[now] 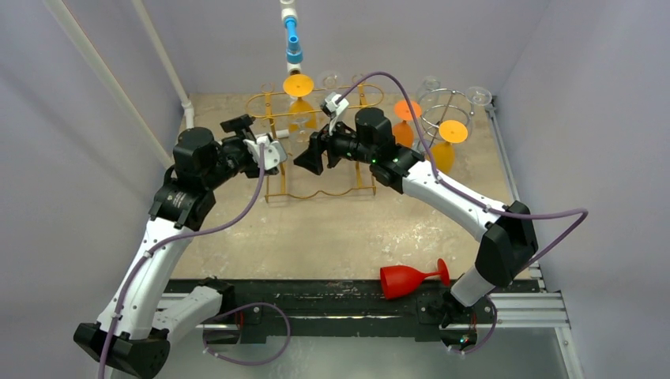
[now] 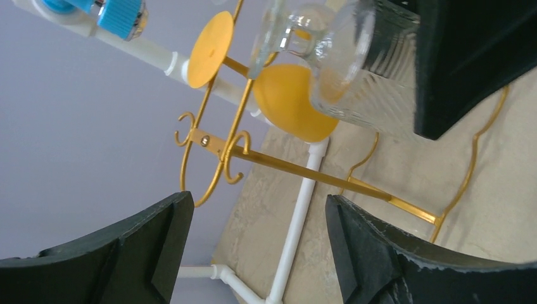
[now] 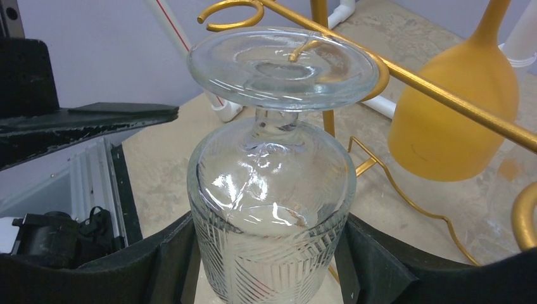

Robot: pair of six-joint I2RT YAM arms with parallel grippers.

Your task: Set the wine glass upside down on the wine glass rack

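A clear wine glass [image 3: 278,158] hangs foot up beside the gold wire rack [image 1: 320,195], its ribbed bowl pointing down. My right gripper is part open around that bowl, one finger on each side. The round foot lies level with the rack's upper wires; whether the stem is between them I cannot tell. In the left wrist view the glass [image 2: 345,69] appears sideways near a dark right finger [image 2: 468,57]. At the rack's left, my left gripper stands open, nothing between its fingers; one left finger [image 3: 114,117] shows left of the glass.
An orange-yellow glass [image 1: 299,85] hangs upside down at the rack's back. A round wire rack [image 1: 456,110] with several glasses stands at the back right. A red glass [image 1: 403,280] lies at the front edge. White pipes [image 2: 294,234] run behind the gold rack.
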